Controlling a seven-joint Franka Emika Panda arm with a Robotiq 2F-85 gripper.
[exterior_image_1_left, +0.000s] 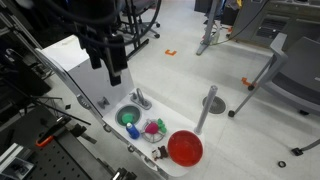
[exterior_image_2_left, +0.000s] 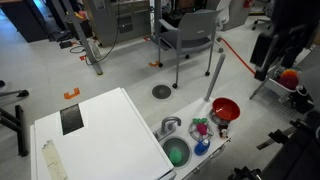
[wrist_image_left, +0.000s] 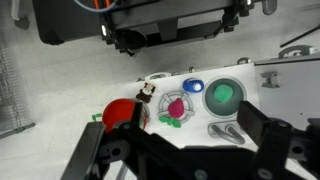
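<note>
My gripper hangs high over the left side of the white toy sink unit, well clear of everything on it. In the wrist view its two dark fingers stand wide apart, with nothing held between them. A red bowl sits at one end of the unit. Next to it is a round rack or plate holding a pink item and a green piece. The small basin contains a green object. A blue item lies close to the basin's rim.
A small brown and black figure lies near the bowl. The grey faucet and an upright post rise from the unit. A white box-like block adjoins it. Chairs stand on the floor beyond.
</note>
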